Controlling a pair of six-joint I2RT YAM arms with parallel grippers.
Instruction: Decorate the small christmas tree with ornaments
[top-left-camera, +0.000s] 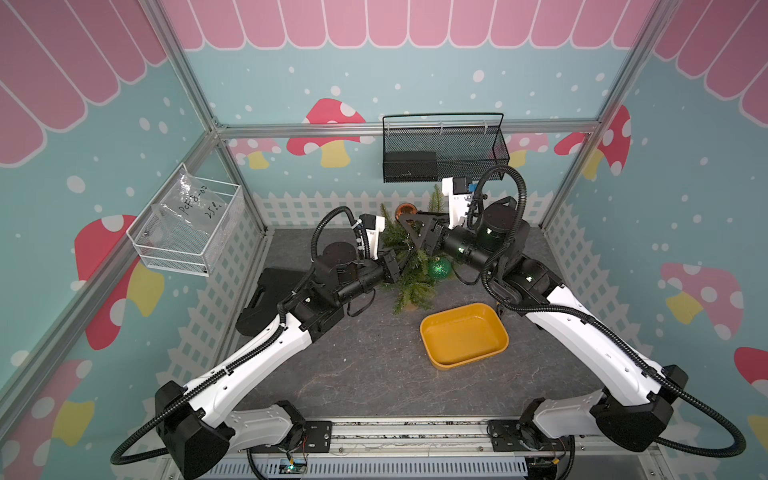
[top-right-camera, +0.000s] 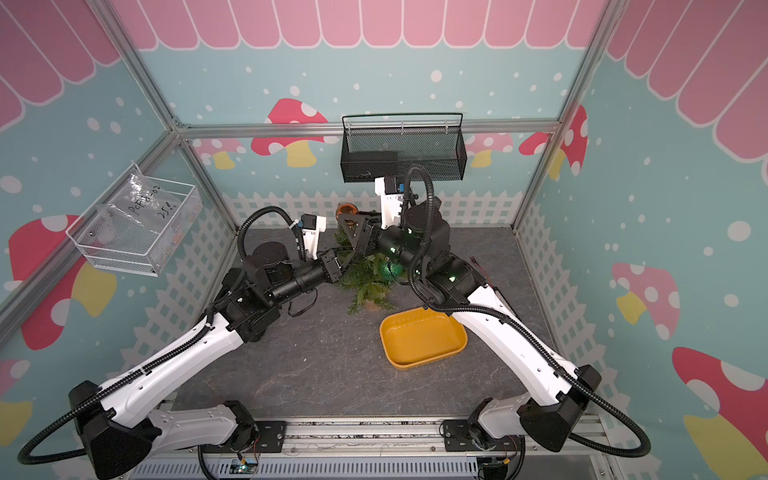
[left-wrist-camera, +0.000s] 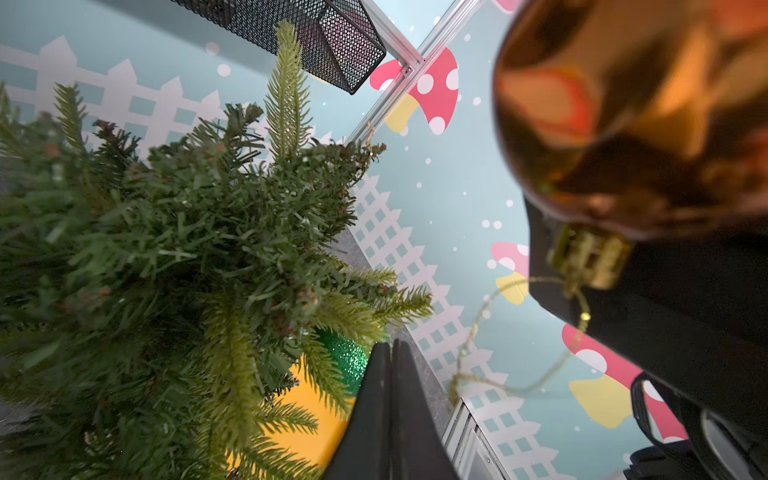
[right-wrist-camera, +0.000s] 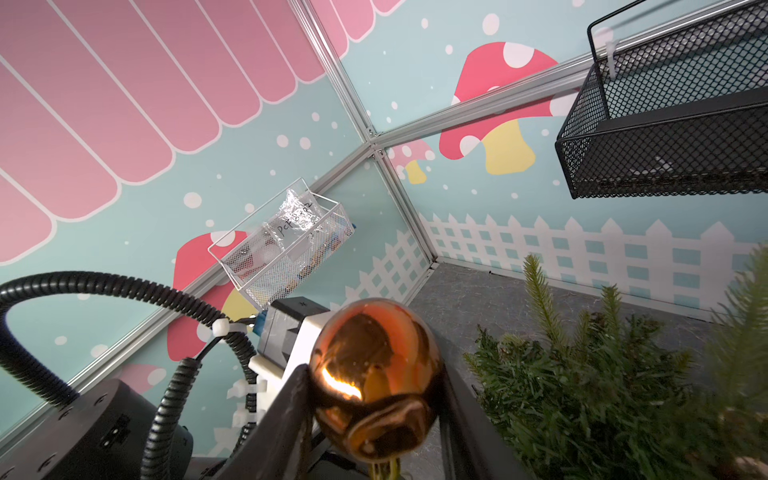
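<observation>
A copper ball ornament (top-left-camera: 406, 209) is held high over the small tree (top-left-camera: 409, 284) by my right gripper, which is shut on it; its gold cap and thin string loop show in the left wrist view. My left gripper is shut, with nothing visible between its fingers, below and beside that loop, close to the branches. The two grippers are very near each other above the tree. A green glitter ball (top-left-camera: 438, 268) sits among the branches on the tree's right side.
An orange tray (top-left-camera: 464, 361) stands in front of the tree, empty. A black mesh basket (top-left-camera: 444, 152) hangs on the back wall, a white one (top-left-camera: 184, 256) on the left wall. The front left of the table is clear.
</observation>
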